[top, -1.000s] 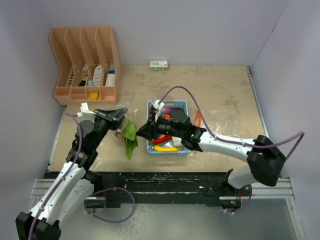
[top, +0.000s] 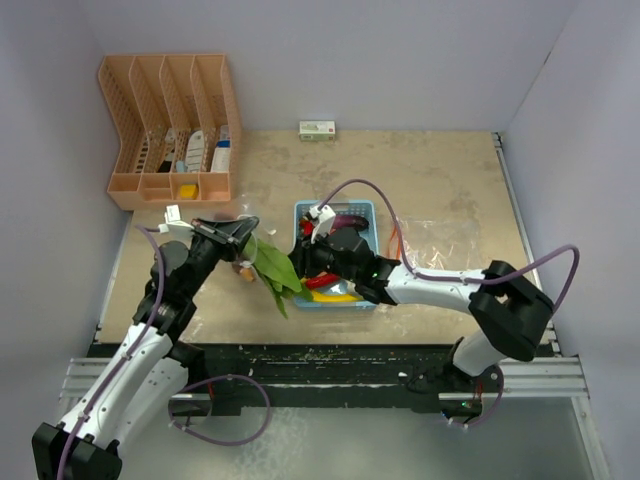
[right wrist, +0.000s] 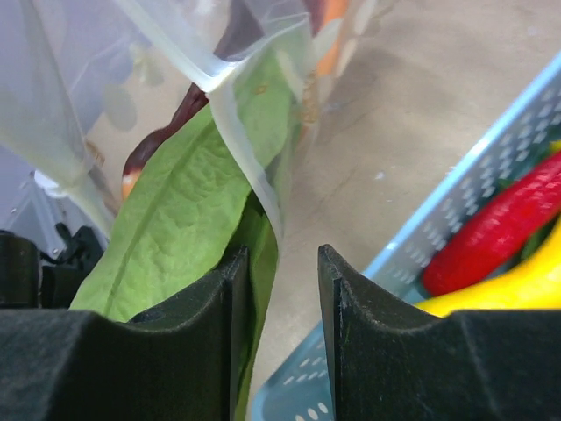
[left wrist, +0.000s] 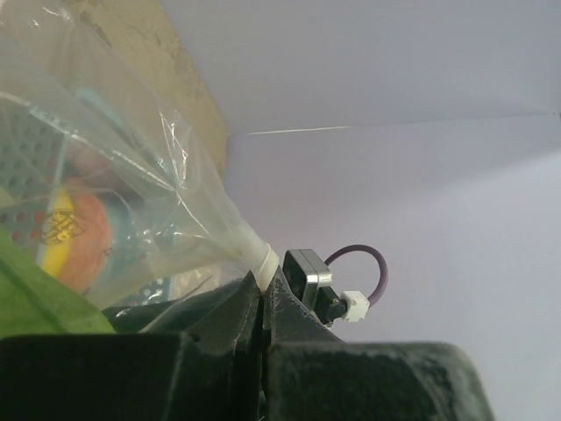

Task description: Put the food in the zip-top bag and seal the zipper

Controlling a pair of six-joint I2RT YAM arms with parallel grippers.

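My left gripper is shut on the rim of the clear zip top bag [left wrist: 188,197], left of the blue basket; the thin plastic runs straight out from its fingertips. Large green leaves [top: 277,268] stick out of the bag's mouth toward the basket, their lower part seen through the plastic. A dark red item [right wrist: 162,136] also shows inside the bag. My right gripper stands open between bag and basket. One of its fingers [right wrist: 230,289] lies against the leaves, while a gap separates the other finger from them.
The blue basket [right wrist: 456,189] holds a red pepper [right wrist: 504,219], a yellow item [right wrist: 508,285] and other food, close beside my right gripper. A peach-coloured rack [top: 125,185] stands back left, a small box [top: 317,131] at the back. Another clear bag [top: 445,240] lies flat at right.
The leaves hung downward from the bag a second ago; now they spread to the right toward the basket. My right gripper has shifted slightly, and its forearm has swung inward. The left arm barely moved.
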